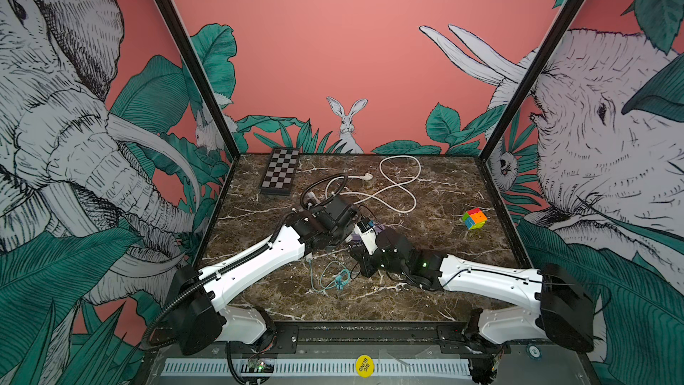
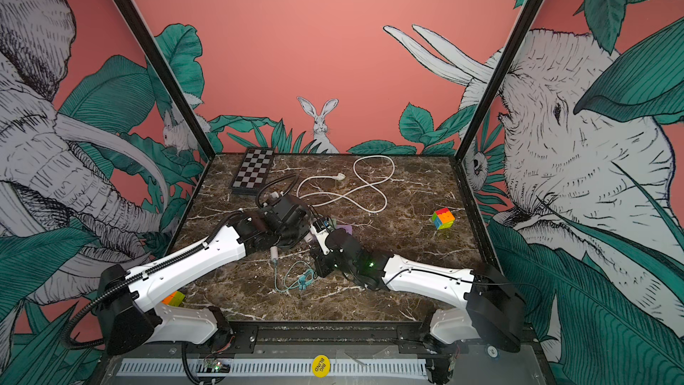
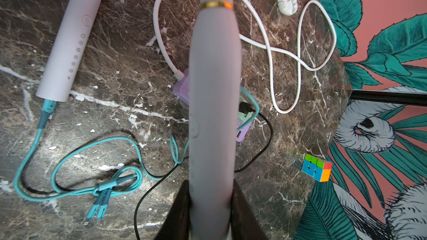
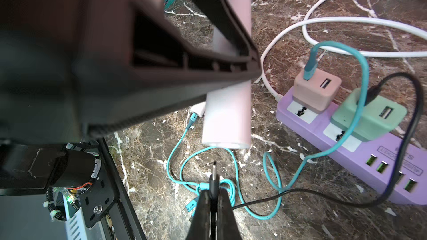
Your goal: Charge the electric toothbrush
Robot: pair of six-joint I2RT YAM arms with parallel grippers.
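Observation:
A white electric toothbrush [image 3: 213, 71] with a gold ring stands out from my left gripper, which is shut on its handle. In the right wrist view the lower end of that toothbrush [image 4: 227, 120] points down, above my right gripper. The right gripper is shut, with a slim dark plug [image 4: 214, 180] upright between its fingers and its tip just short of the toothbrush's base in the picture. A black cable [image 4: 311, 191] runs from behind these fingers to a green charger [image 4: 369, 117]. Whether plug and base touch is hard to tell.
The green charger and a pink charger [image 4: 315, 89] sit in a purple power strip [image 4: 320, 129]. A second toothbrush [image 3: 73, 40] lies on the table with a teal cable [image 3: 33, 146] in its base. A colourful cube [image 1: 473, 218] and a chessboard box [image 1: 280, 169] stand apart.

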